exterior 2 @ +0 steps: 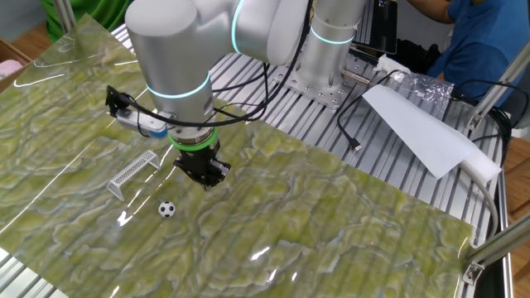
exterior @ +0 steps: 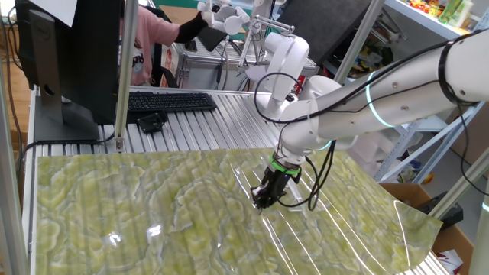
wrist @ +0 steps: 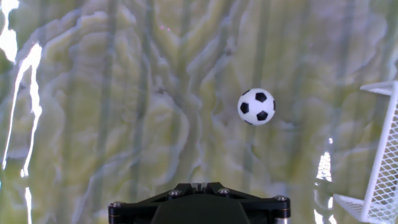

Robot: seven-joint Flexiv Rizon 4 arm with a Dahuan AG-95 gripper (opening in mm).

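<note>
A small black-and-white soccer ball [exterior 2: 167, 209] rests on the green marbled mat [exterior 2: 331, 223], a short way from the mouth of a white toy goal [exterior 2: 132, 172]. In the wrist view the ball [wrist: 256, 106] lies ahead and right of my gripper, clear of it, and part of the goal [wrist: 380, 162] shows at the right edge. The black fingers meet at the middle with nothing visible between them, so the gripper is shut. It hangs low over the mat, near the ball. Exterior view 1 shows the gripper [exterior: 262, 203] but hides the ball.
A keyboard [exterior: 172, 101] and a monitor [exterior: 69, 69] stand beyond the mat. A white sheet [exterior 2: 422, 132] and a loose cable [exterior 2: 354, 142] lie on the slatted table near the arm base. Much of the mat is bare, with glare streaks.
</note>
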